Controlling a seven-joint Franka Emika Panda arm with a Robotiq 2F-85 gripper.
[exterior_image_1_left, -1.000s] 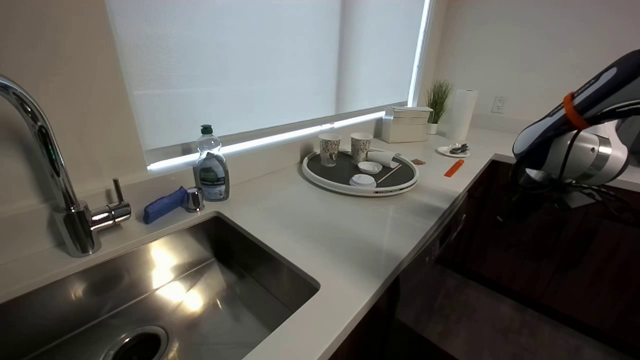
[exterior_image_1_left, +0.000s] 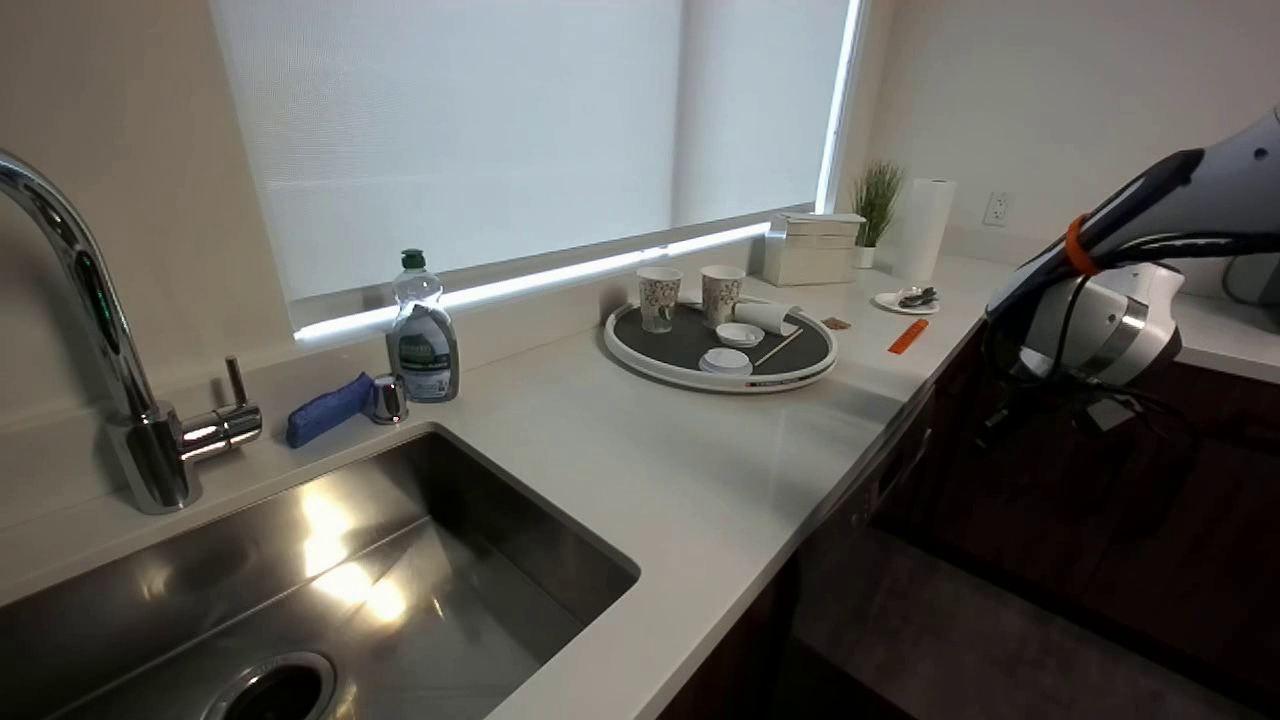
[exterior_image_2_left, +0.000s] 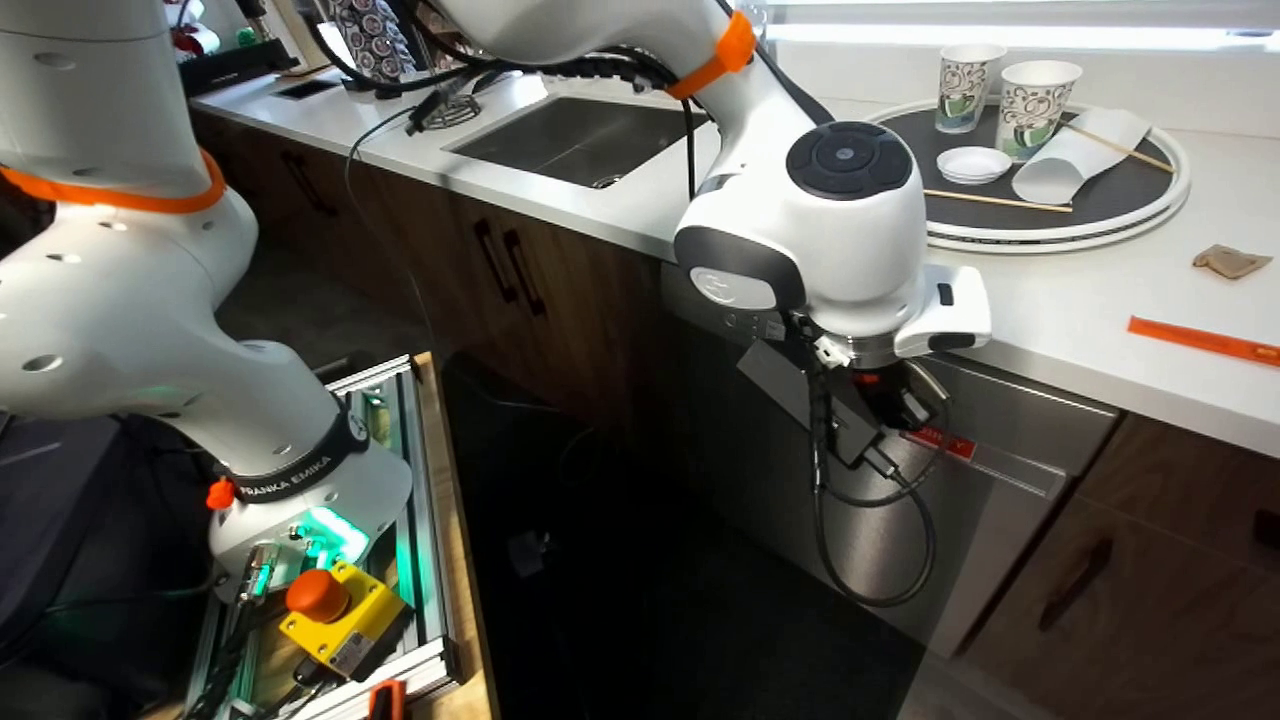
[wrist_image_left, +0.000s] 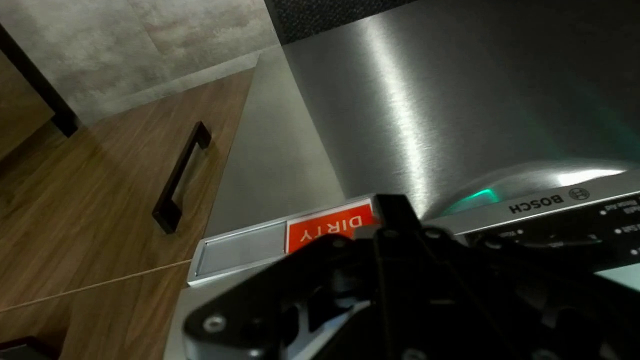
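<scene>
My gripper is shut, with nothing showing between its dark fingers. In the wrist view its tips overlap the right end of a silver sliding sign (wrist_image_left: 240, 251) on the dishwasher front (wrist_image_left: 372, 120). The sign's red panel (wrist_image_left: 328, 227) reads DIRTY; a blank grey cover lies to its left. Whether the fingers touch the sign cannot be told. Exterior view 2 has the hand low in front of the dishwasher, just left of the red panel (exterior_image_2_left: 939, 443). The fingertips are hard to make out in exterior view 1.
The countertop edge (exterior_image_2_left: 1056, 372) is close to the hand. On the counter stands a round tray (exterior_image_1_left: 615, 347) with paper cups (exterior_image_1_left: 659, 298). Beyond it lies an orange strip (exterior_image_1_left: 908, 336). A cabinet handle (wrist_image_left: 183, 174) juts out left of the dishwasher in the wrist view.
In exterior view 1 the arm and hand have moved left, nearer the counter front. The things on the counter have stayed put.
</scene>
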